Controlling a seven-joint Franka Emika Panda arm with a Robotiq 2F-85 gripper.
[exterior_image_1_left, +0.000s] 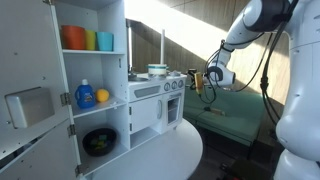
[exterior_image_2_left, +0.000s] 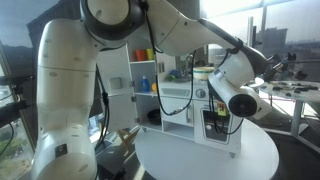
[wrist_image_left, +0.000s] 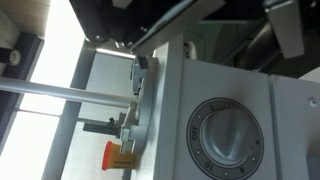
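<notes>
My gripper is at the top of the wrist view, its dark fingers spread wide with no object visible between them. Close to it, a round grey knob (wrist_image_left: 230, 133) with a marked dial sits on the white stove panel (wrist_image_left: 285, 120). In exterior view 1, my arm reaches the right end of the white toy kitchen (exterior_image_1_left: 146, 90), where the gripper shows small. A white pot (exterior_image_1_left: 157, 71) stands on the counter. Whether any finger touches the panel cannot be made out.
Cups, including an orange cup (exterior_image_1_left: 105, 42), stand on the upper shelf. A blue bottle (exterior_image_1_left: 85, 95) and an orange ball (exterior_image_1_left: 102, 95) sit below, above a black bowl (exterior_image_1_left: 99, 142). A red-topped yellow object (wrist_image_left: 118, 157) lies past the panel edge. A green sofa (exterior_image_1_left: 230, 115) is behind the arm.
</notes>
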